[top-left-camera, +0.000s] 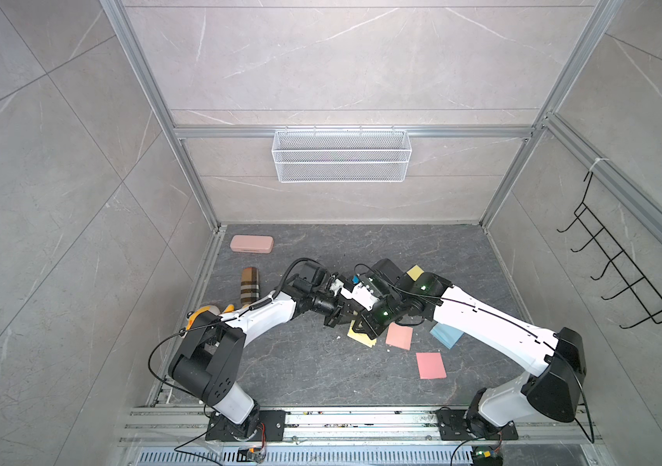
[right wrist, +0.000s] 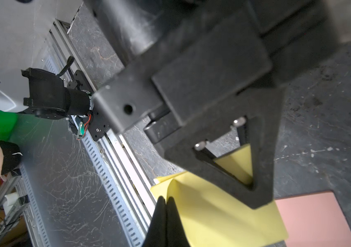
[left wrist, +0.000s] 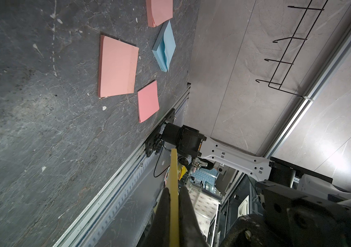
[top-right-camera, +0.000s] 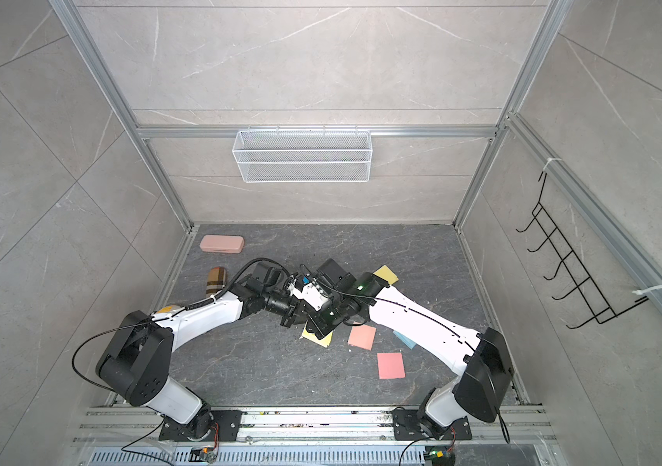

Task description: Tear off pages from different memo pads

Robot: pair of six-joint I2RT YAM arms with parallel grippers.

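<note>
A yellow memo pad [right wrist: 220,214] is seen close in the right wrist view, its top sheet bent up at one corner. My left gripper [top-left-camera: 340,313] is shut on it; in the left wrist view the pad [left wrist: 174,173] appears edge-on as a thin upright strip between the fingers. My right gripper is shut, its tips at the bent corner, with no paper visibly clamped between them. Pink pads [left wrist: 118,66], plus a blue pad [left wrist: 164,47] with a raised sheet, rest on the table. Another yellow pad [top-right-camera: 385,274] lies farther back, partly hidden in the top left view.
A pink case [top-left-camera: 251,244] and a brown striped object [top-left-camera: 249,285] stand at the left. A wire basket [top-left-camera: 341,156] hangs on the back wall and a black hook rack [top-left-camera: 618,256] on the right. An orange object lies at the left, partly hidden by my left arm.
</note>
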